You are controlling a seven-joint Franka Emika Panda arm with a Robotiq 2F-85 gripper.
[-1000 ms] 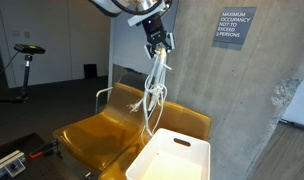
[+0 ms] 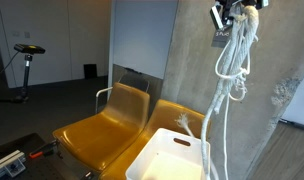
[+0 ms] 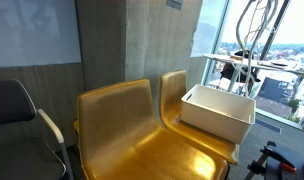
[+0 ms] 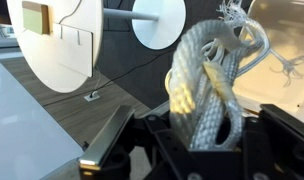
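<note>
A bundle of white rope [image 2: 232, 62] hangs in loops and long strands from my gripper [image 2: 235, 10], high at the upper right of exterior view 1. In the wrist view the rope [image 4: 207, 90] bunches up at my gripper, which is shut on it; the bundle hides much of the fingertips. Below stands an open white bin [image 2: 142, 158], and the strands drop in front of its right side. Exterior view 2 shows the bin [image 3: 217, 120] resting on a chair seat, with rope strands [image 3: 248, 55] above its right end; my gripper is outside that view.
Tan chairs [image 2: 110, 118] stand in a row left of and behind the bin. A concrete wall [image 2: 192, 75] rises behind them, with a wall sign [image 2: 222, 38] partly covered by the rope. A dark chair [image 3: 17, 125] is at the far left.
My gripper has travelled right across exterior view 1, from above the chairs to past the bin, carrying the rope. The strands have swung along with it. The bin has stayed put.
</note>
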